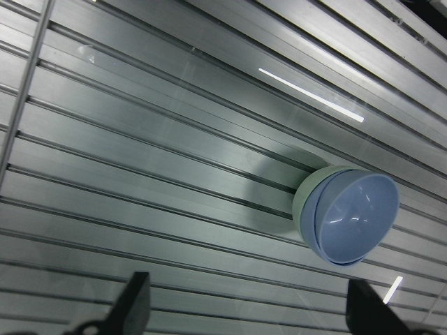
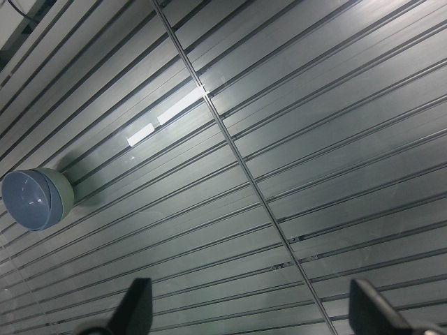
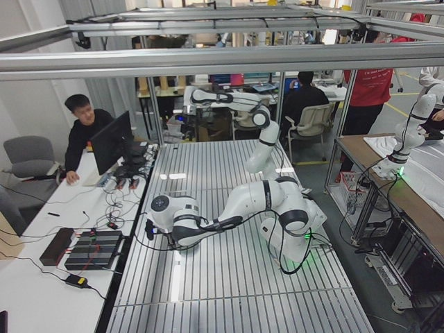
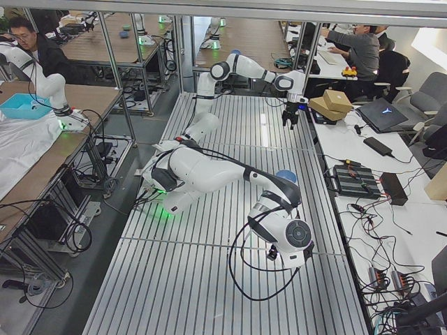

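Nested bowls, two blue inside a pale green one, rest on the slatted metal table, right of centre in the left wrist view and at the left in the right wrist view. In the camera right view they are partly hidden behind the nearer arm. My left gripper and right gripper each stand open above the table, apart from the bowls, with nothing visible between their fingers.
Two white arms stand on the table, their cables looping over it. A side desk holds a monitor, power units and wiring; a man sits there. A neighbouring bench with another arm is alongside. Much of the slatted surface is clear.
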